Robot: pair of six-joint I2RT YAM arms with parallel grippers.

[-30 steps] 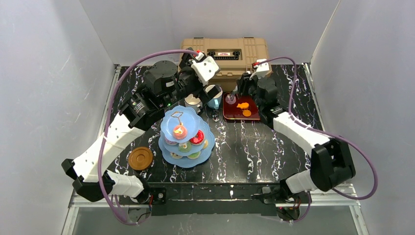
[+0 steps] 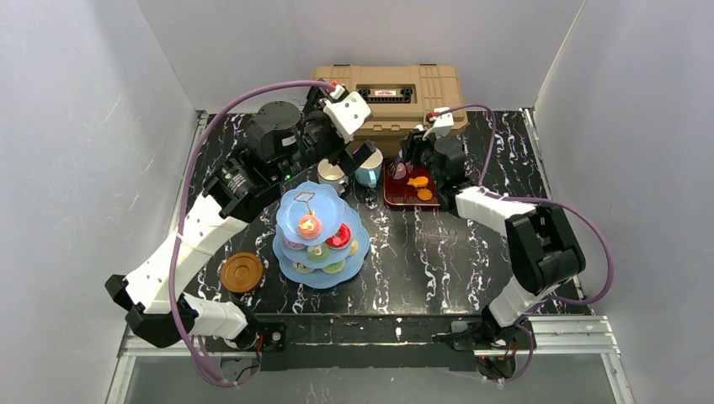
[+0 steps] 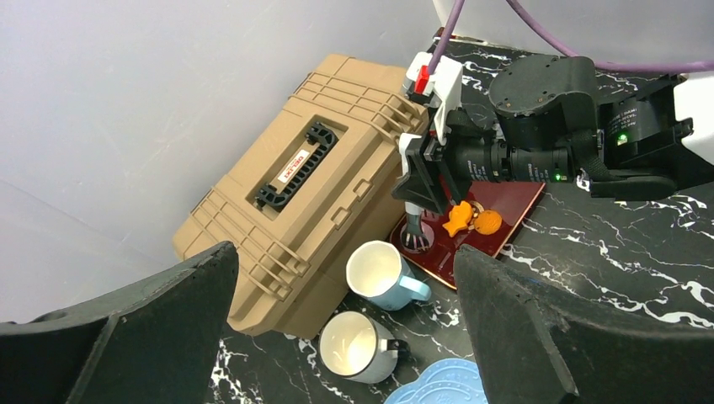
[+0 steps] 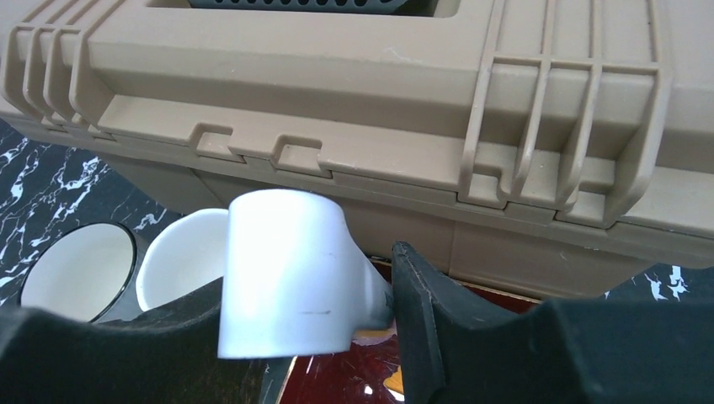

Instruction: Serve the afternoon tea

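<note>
In the right wrist view, my right gripper is shut on a pale utensil (image 4: pixel 286 273), whose thick end faces the camera. Its dark, splayed tip (image 3: pixel 415 229) points down at a pinkish round treat on the dark red tray (image 2: pixel 399 199). Whether the tip touches the treat cannot be told. An orange fish-shaped treat (image 2: pixel 418 182) and an orange round one (image 2: pixel 424 194) lie alongside. My left gripper hangs open and empty above the cups. The blue tiered stand (image 2: pixel 360 261) carries several small cakes.
A light blue cup (image 3: pixel 394 282) and a grey-white cup (image 3: pixel 370 358) stand between the stand and the tan case (image 2: pixel 349 82). This case closely backs the tray. A brown round lid (image 2: pixel 242 272) lies at left. Right of the stand, the front table is clear.
My right gripper has shifted slightly left, its arm drawing inward. The utensil has come more upright over the tray, and its tip looks more spread. The left arm has barely moved.
</note>
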